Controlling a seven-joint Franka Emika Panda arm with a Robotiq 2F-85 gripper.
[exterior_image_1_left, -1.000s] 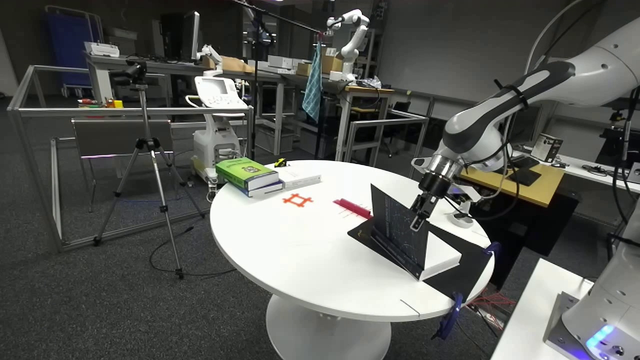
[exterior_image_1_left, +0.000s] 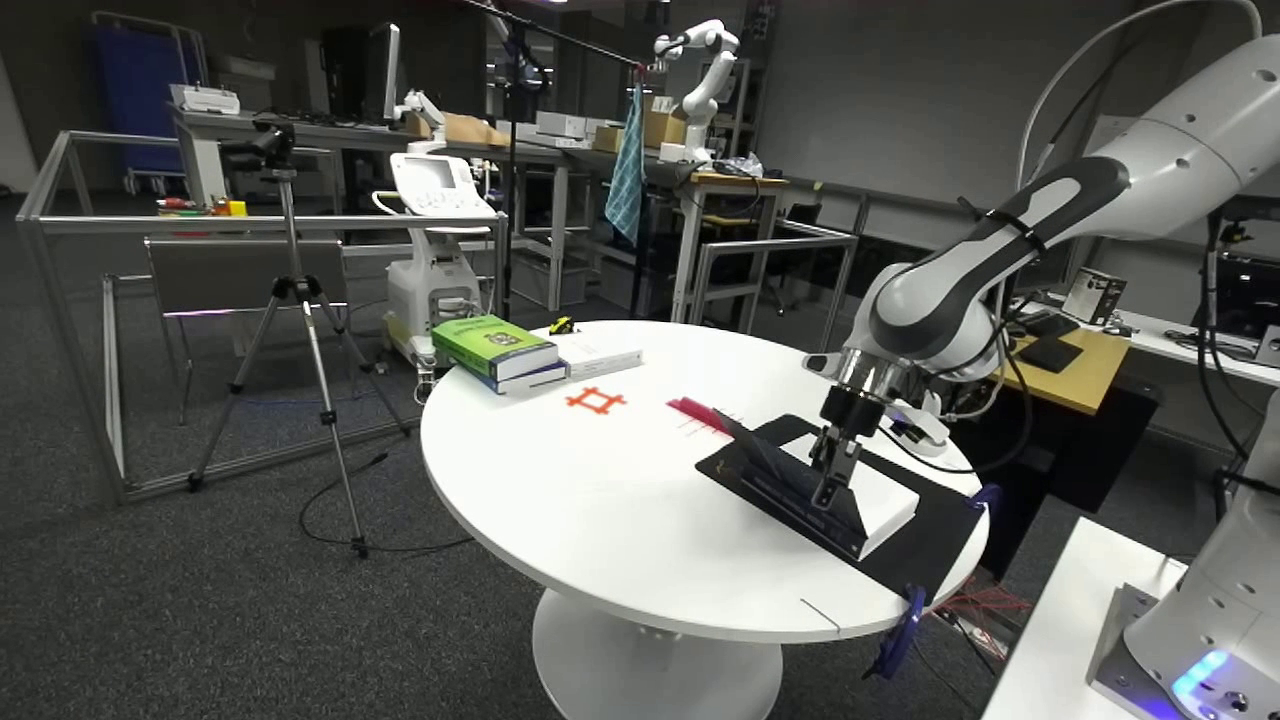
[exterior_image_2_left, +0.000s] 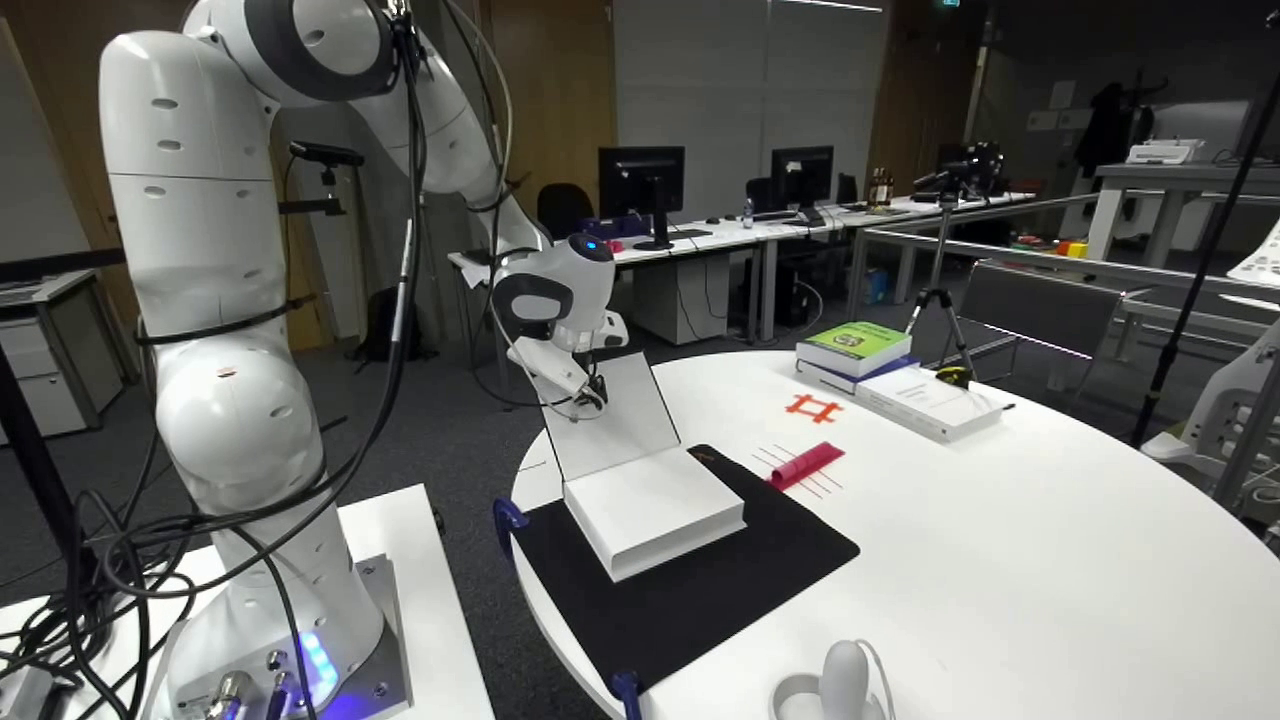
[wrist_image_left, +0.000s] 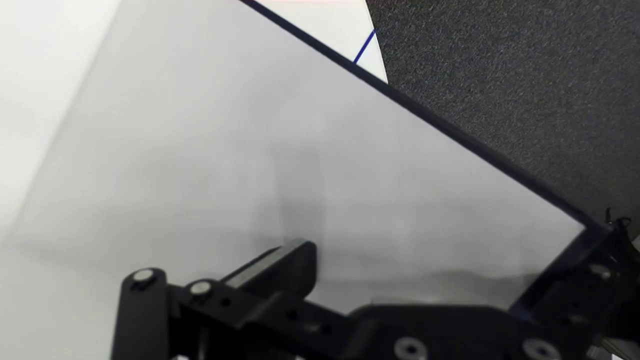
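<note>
A thick book with white pages (exterior_image_1_left: 884, 502) lies open on a black mat (exterior_image_1_left: 948, 534) near the table's edge. Its dark cover (exterior_image_1_left: 798, 478) leans outward at a slant, away from the pages. In exterior view 2 the cover's pale inner face (exterior_image_2_left: 630, 420) shows beside the page block (exterior_image_2_left: 654, 504). My gripper (exterior_image_1_left: 827, 492) points down astride the edge of the cover, with one finger on each side of it. The pale inner face (wrist_image_left: 360, 174) fills much of the wrist view, with one dark finger (wrist_image_left: 297, 267) against it. The fingers are apart.
A green book (exterior_image_1_left: 494, 346) lies on a blue one beside a white book (exterior_image_1_left: 600, 354) at the table's far left. A red strip (exterior_image_2_left: 806, 464) and an orange marking (exterior_image_2_left: 815, 408) lie nearby. Blue clamps (exterior_image_1_left: 897, 634) hold the mat at the table edge.
The cover has tilted from nearly upright to a lower slant away from the pages. My gripper has moved down and slightly left with it.
</note>
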